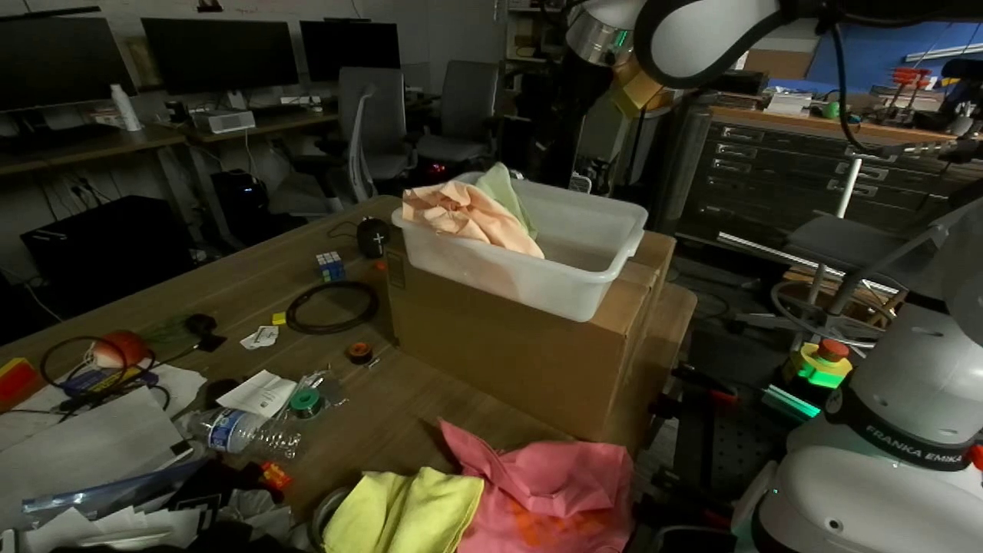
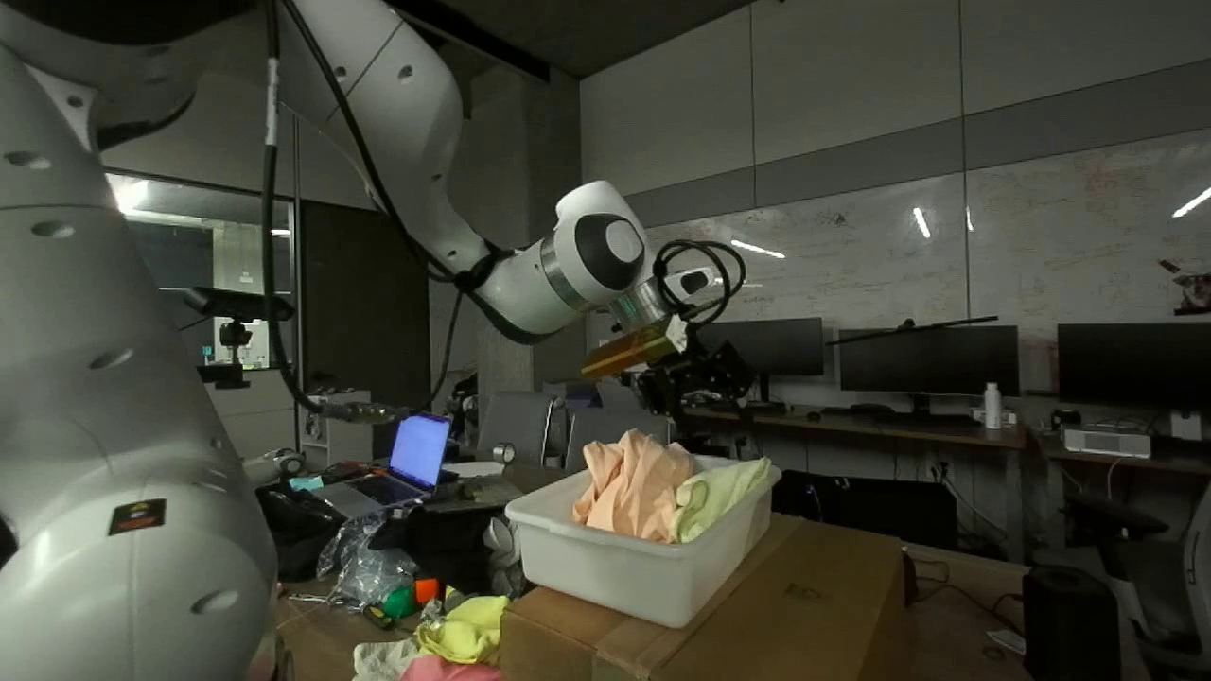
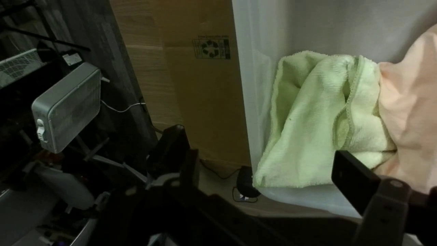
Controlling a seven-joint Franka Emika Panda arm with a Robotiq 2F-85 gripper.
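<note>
A light green cloth (image 3: 311, 123) lies folded in the far end of the white bin (image 1: 590, 290), in the wrist view right below my gripper. Against it rests a peach cloth (image 1: 470, 216), bunched up and draped over the bin's rim. My gripper is open, its dark fingers spread wide with nothing between them. In exterior view 2 the gripper (image 2: 693, 386) hangs above the bin, clear of both cloths. On the table in front lie a yellow cloth (image 1: 405, 511) and a pink cloth (image 1: 562, 479).
The bin stands on a tall cardboard box (image 1: 498, 359). Clutter covers the table's left side: a plastic bottle (image 1: 244, 432), papers, a cable coil (image 1: 332, 307) and a puzzle cube (image 1: 329, 266). One half of the bin is empty.
</note>
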